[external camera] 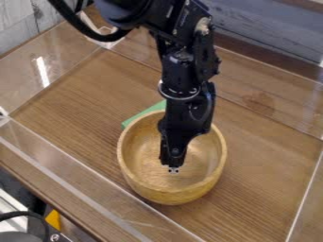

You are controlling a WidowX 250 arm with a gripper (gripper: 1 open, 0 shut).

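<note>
A round tan wooden bowl [142,170] sits on the wooden table in the middle of the view. The black arm comes down from the top, and its gripper [175,165] points down inside the bowl, near its centre. The gripper looks shut, with nothing visible between its fingers; small light tips show at its lower end. A green flat object [142,113] lies behind the bowl, partly hidden by it and the arm.
The table [70,123] is clear to the left and right of the bowl. Walls or raised edges run along the back and left. A small yellow object [52,216] and black cables show at the bottom left.
</note>
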